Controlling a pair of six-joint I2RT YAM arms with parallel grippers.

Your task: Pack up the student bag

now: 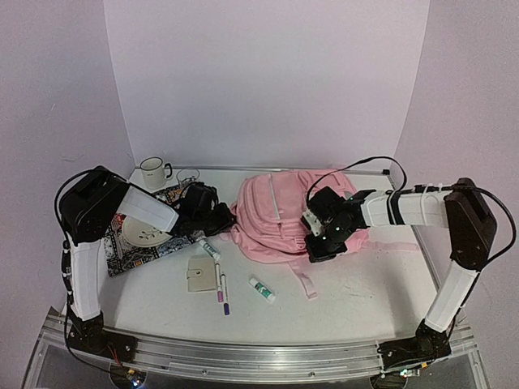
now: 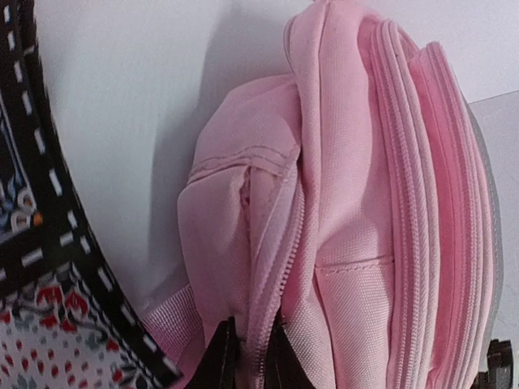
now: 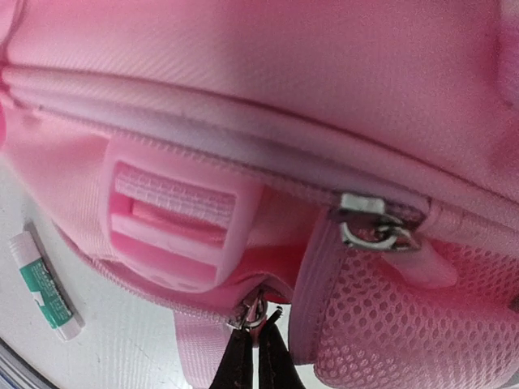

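Observation:
The pink backpack (image 1: 272,207) lies on the table between both arms, its fabric bunched and creased. At its left end, my left gripper (image 1: 231,220) is shut on a seam edge of the bag; in the left wrist view pink cloth runs between the fingers. On the bag's right front side my right gripper (image 1: 315,245) is shut, and in the right wrist view a metal zipper pull (image 3: 255,312) sits between its fingertips. A second zipper pull (image 3: 377,231) hangs nearby, beside a pink plastic buckle (image 3: 174,215). The bag's inside is hidden.
In front lie a beige notebook (image 1: 202,275), two markers (image 1: 226,293) and two glue sticks (image 1: 262,290), one nearest the left arm. A patterned mat (image 1: 122,258) carries a plate (image 1: 139,232). A white mug (image 1: 152,173) stands behind. The front right table is clear.

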